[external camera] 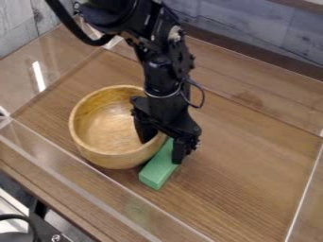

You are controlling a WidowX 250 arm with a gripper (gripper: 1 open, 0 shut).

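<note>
The black gripper (164, 140) hangs low over the right rim of a tan wooden bowl (98, 123) and the upper end of a green rectangular object (158, 172). The green object lies on the wooden table just right of the bowl, pointing toward the front. The fingertips are dark and overlap bowl and green object in this view, so whether they are apart or closed, or touch either thing, is unclear.
The wooden table (246, 170) is clear to the right and at the back. Raised edges border it, with a grey wall behind and a dark gap with cables at the front left.
</note>
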